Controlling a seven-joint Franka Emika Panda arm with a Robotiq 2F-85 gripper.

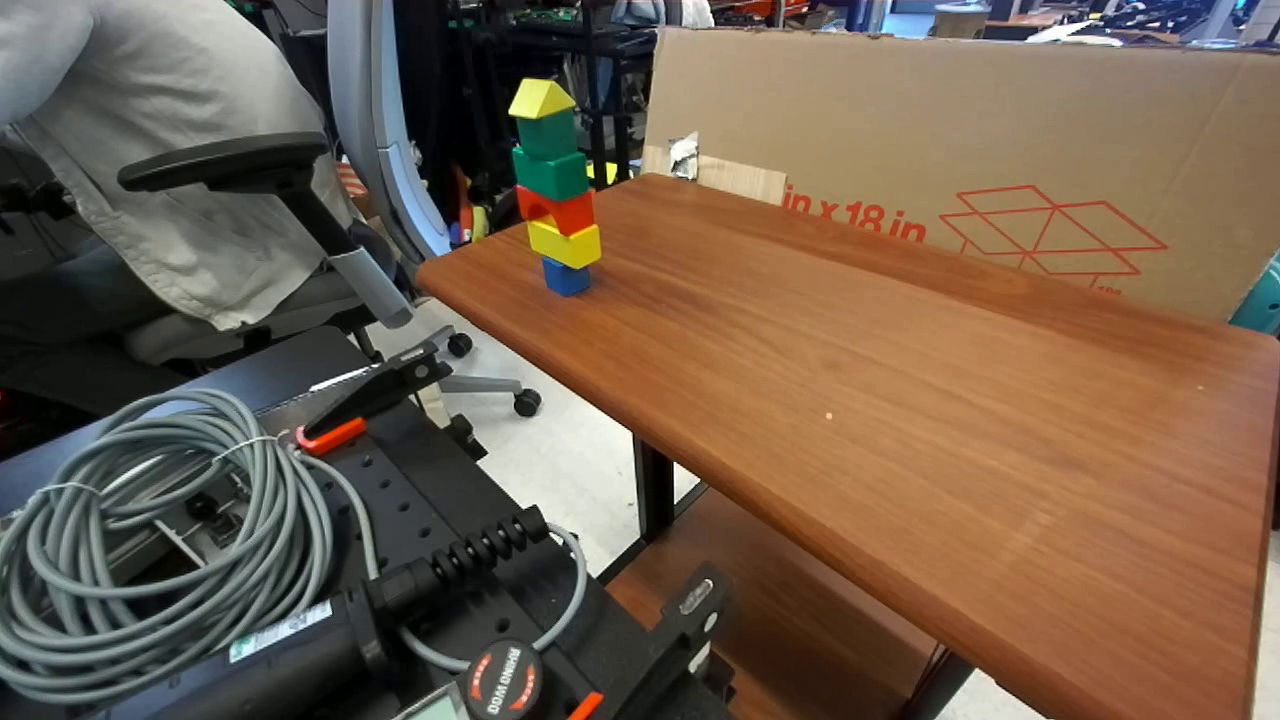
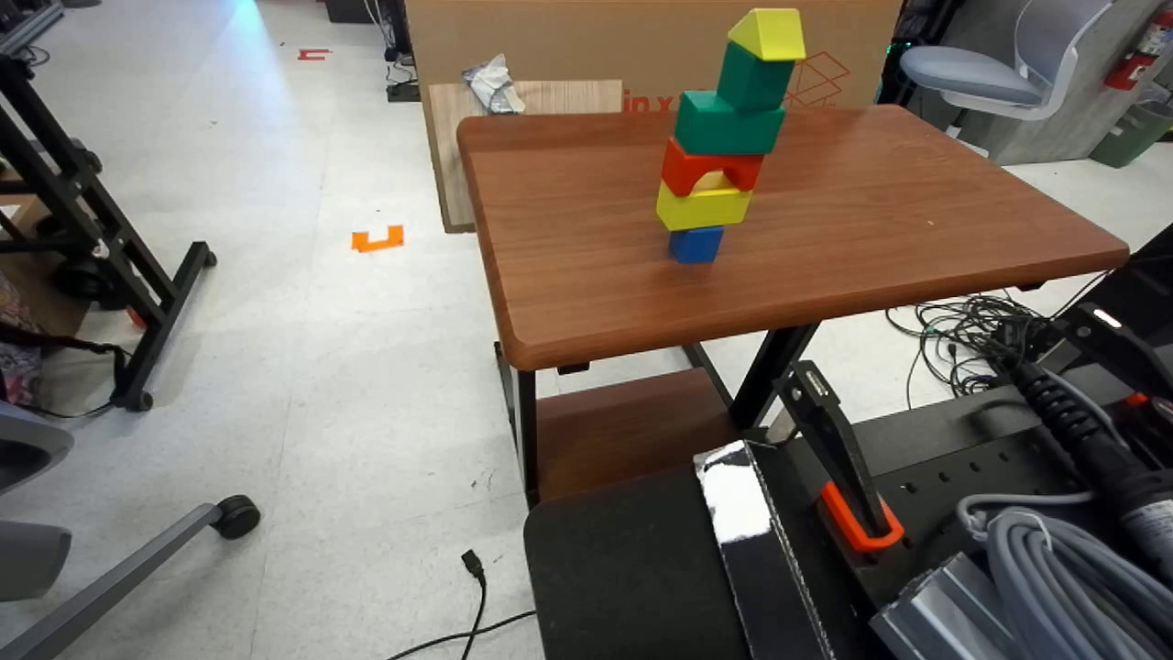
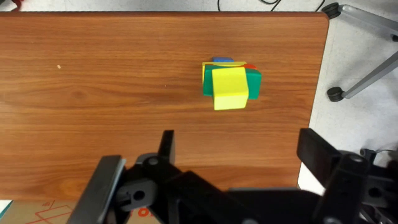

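Observation:
A tower of blocks stands free on the brown table (image 1: 888, 360). From the bottom it has a blue block (image 1: 565, 277), a yellow block (image 1: 565, 247), a red arch (image 2: 712, 167), a wide green block (image 2: 726, 125), a smaller green block (image 2: 754, 79) and a yellow triangular block (image 2: 770, 33) on top. In the wrist view, the yellow top block (image 3: 230, 87) lies beyond the fingertips, seen from above. My gripper is open, its fingers far apart with only table showing between them. Neither exterior view shows it.
A cardboard sheet (image 1: 960, 156) stands upright along one long side of the table. The tower is near one short end of the table; the rest of the tabletop is clear. A person sits in a chair (image 1: 228, 156) beyond that end.

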